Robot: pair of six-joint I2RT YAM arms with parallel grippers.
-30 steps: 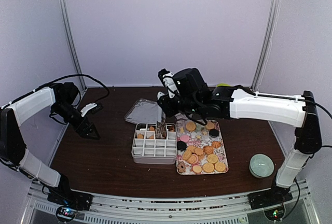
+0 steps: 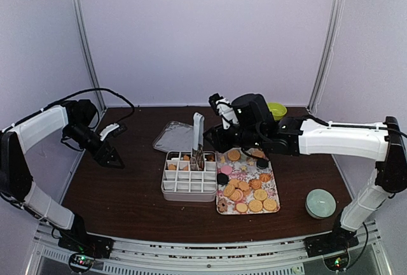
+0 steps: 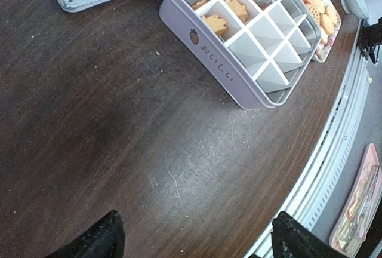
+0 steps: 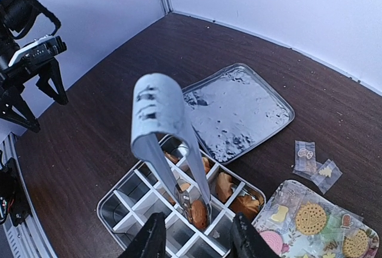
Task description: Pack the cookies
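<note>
A lilac tin (image 2: 189, 195) with a white divider grid stands mid-table; several of its compartments hold brown cookies (image 3: 215, 24). Metal tongs with a pale grey handle (image 4: 158, 106) stand upright in the tin, their tips beside a cookie (image 4: 199, 212) in one compartment. My right gripper hovers just right of the tongs, fingers parted and empty; the tongs appear untouched. To the right, the flowered tray (image 2: 275, 186) carries cookies (image 2: 255, 205) of several kinds. My left gripper hangs open and empty over the left of the table.
Behind the tin lies its lid (image 2: 173, 137). Small clear packets (image 4: 305, 156) rest behind the tray. A pale green bowl (image 2: 320, 204) stands at the right, and a yellow-green bowl (image 2: 276, 110) at the back is partly covered by my right arm. The table's left side is clear.
My right gripper was at the tongs' handle, and has now drawn away to the right. Tongs, tin and left arm look unmoved.
</note>
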